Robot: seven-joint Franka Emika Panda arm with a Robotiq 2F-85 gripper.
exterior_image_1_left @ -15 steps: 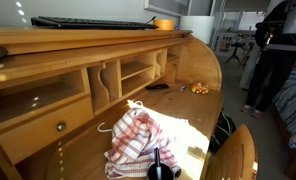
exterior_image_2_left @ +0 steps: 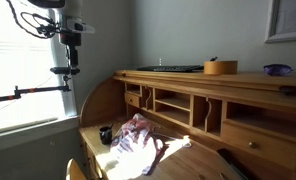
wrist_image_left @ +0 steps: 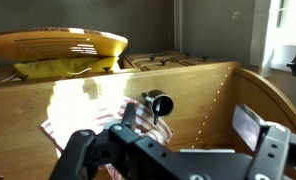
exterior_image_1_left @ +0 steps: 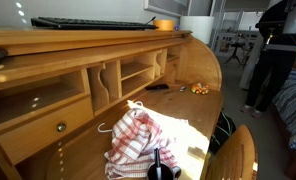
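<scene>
My gripper (exterior_image_2_left: pixel 66 72) hangs high at the left of exterior view 2, in front of the window and well above the desk. In the wrist view its dark parts fill the bottom edge, and how far apart the fingers stand is unclear. A dark mug (wrist_image_left: pixel 158 103) sits on the desk, with a thin handle or utensil showing at it; exterior view 1 shows the mug (exterior_image_1_left: pixel 162 172) at the bottom edge. Beside it lies a crumpled red-and-white checked cloth (exterior_image_1_left: pixel 138 138), also seen as a cloth (exterior_image_2_left: pixel 135 145) in exterior view 2. Nothing held is visible.
The wooden desk has a hutch with cubbies and a drawer (exterior_image_1_left: pixel 46 130) along its back. A keyboard (exterior_image_1_left: pixel 93 23) lies on the hutch's top. Small orange and yellow items (exterior_image_1_left: pixel 199 89) sit at the desk's far end. A chair back (exterior_image_1_left: pixel 236 155) stands at the front edge.
The dark shape at the upper right of exterior view 1 has shifted slightly. Cloth, mug and desk items look unmoved.
</scene>
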